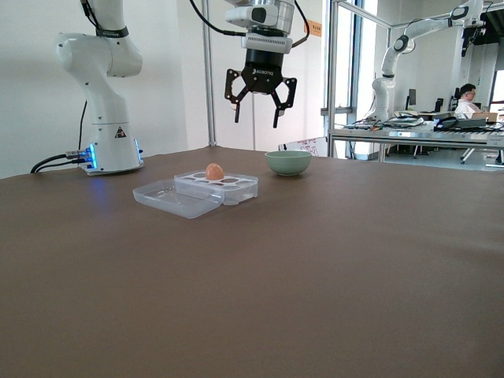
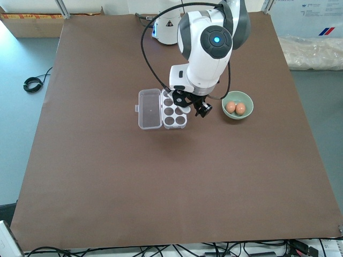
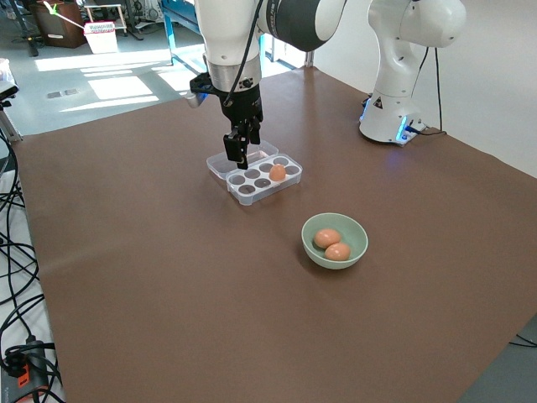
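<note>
My black gripper (image 1: 257,105) hangs above the clear egg box, its two fingers apart with nothing between them in the top view. The box, with lid (image 2: 149,108) folded open and white holed tray (image 3: 252,190), holds one brown egg (image 3: 277,173); in the left view the gripper hides part of the tray. The green bowl (image 3: 311,254) holds two brown eggs (image 2: 240,108), standing apart from the box.
The brown table (image 2: 171,182) is clear toward the front. My white arm (image 1: 110,142) stands at the back, with cables at its base.
</note>
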